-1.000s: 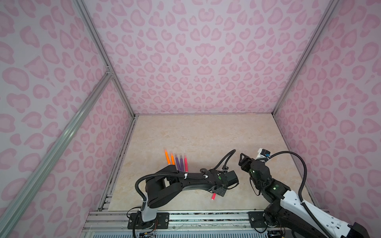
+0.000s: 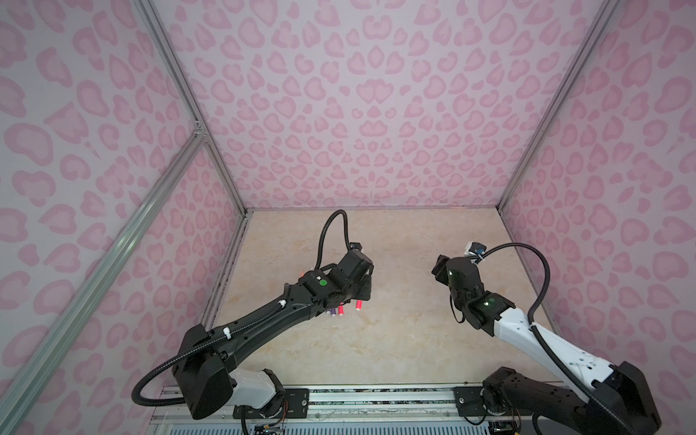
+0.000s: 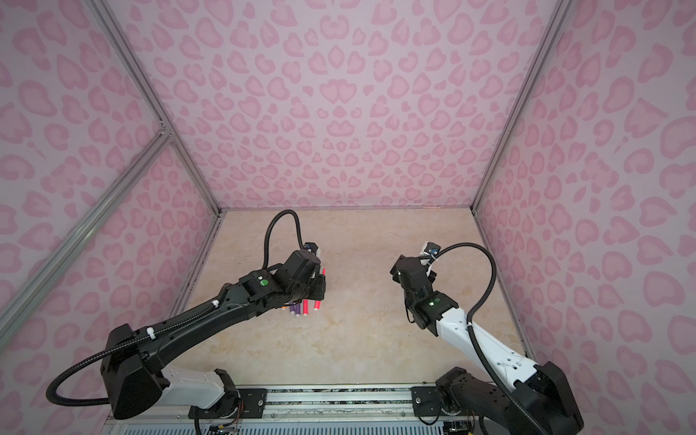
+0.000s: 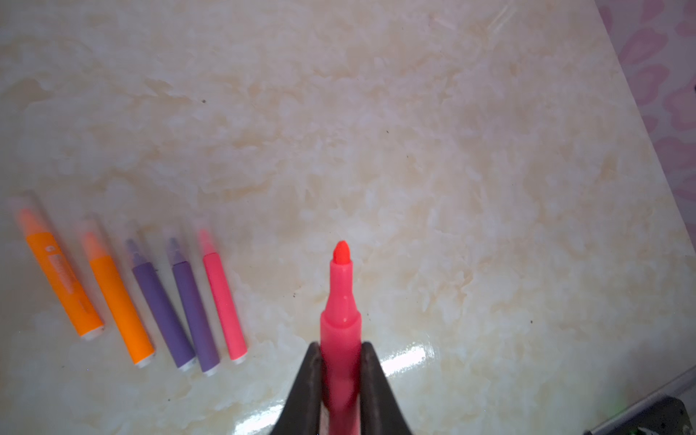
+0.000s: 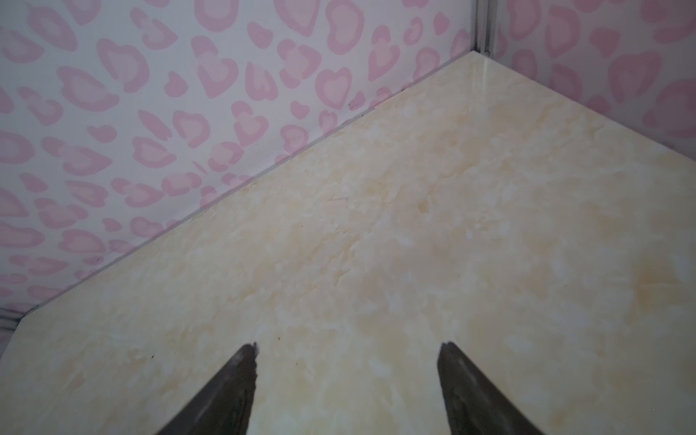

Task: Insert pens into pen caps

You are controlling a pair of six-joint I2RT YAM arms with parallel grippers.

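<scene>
In the left wrist view a pink pen point(image 4: 340, 311), its red nib bare and pointing away, stands between the fingers of my left gripper, which is shut on its barrel. The pen's white-ended tail point(image 2: 358, 305) pokes out below that gripper in the top left view. No cap is on it, and I see no loose cap. On the table lie a pink pen point(image 4: 226, 308), two purple pens point(image 4: 194, 311) and two orange pens point(image 4: 63, 282), each with a translucent cap over the tip. Well to the right, my right gripper is open and empty.
Bare cream tabletop point(image 5: 398, 239) fills the right wrist view. Heart-patterned walls point(image 2: 377, 108) enclose the back and sides. Between the two arms the table is clear.
My left arm has swung up and left, taking the pink pen from the front of the table to beside the row. The right arm has shifted slightly toward the back.
</scene>
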